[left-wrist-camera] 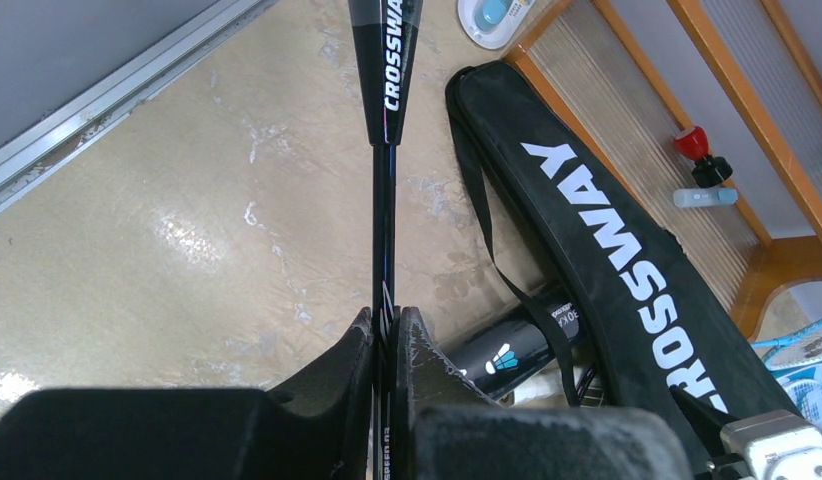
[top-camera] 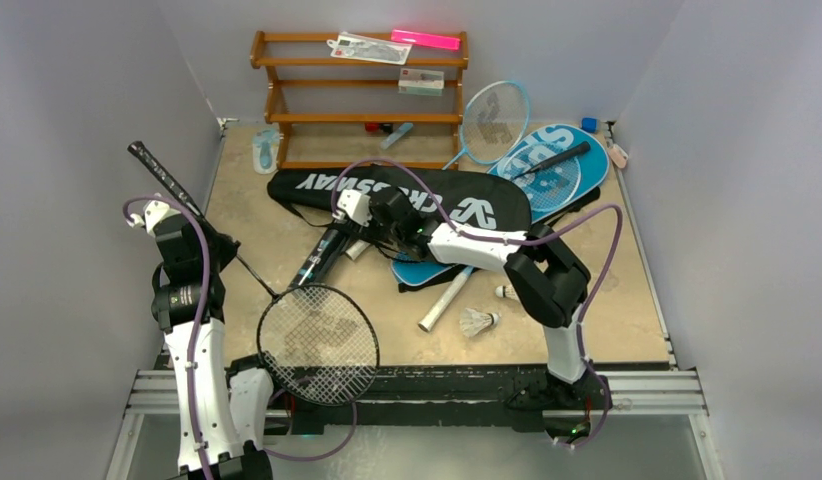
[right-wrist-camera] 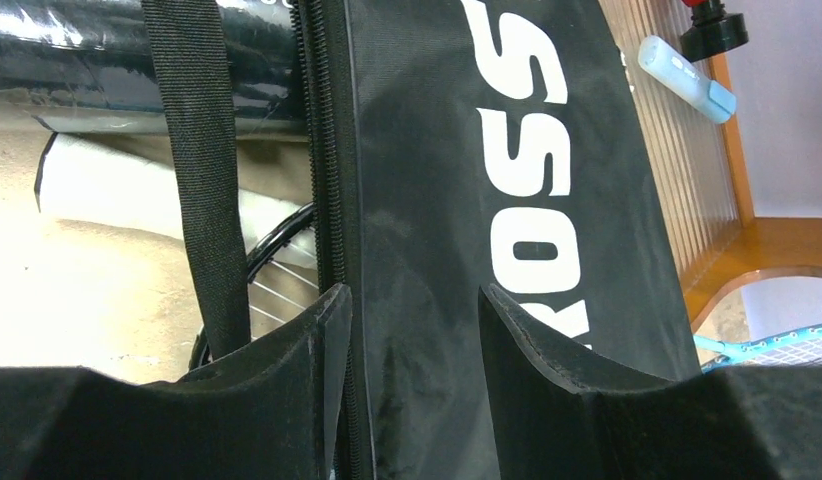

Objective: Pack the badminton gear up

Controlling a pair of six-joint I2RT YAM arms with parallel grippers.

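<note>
My left gripper is shut on the shaft of a black racket (top-camera: 318,345), whose head overhangs the front edge at lower left. The black CROSSWAY bag (top-camera: 307,185) (left-wrist-camera: 617,250) lies across the mat's middle. Over it my right gripper hangs with fingers apart, above the zipper (right-wrist-camera: 331,200); nothing is clearly between them. A black tube (left-wrist-camera: 507,350) and white cylinder (right-wrist-camera: 107,190) lie beside the bag. Blue covers and rackets (top-camera: 567,180) lie at right; shuttlecocks (top-camera: 479,322) sit near the front.
A wooden rack (top-camera: 359,118) with small packets stands at the back. Free floor (left-wrist-camera: 187,250) shows at left. A pale-handled racket (top-camera: 442,302) lies near the front. Walls close in on both sides.
</note>
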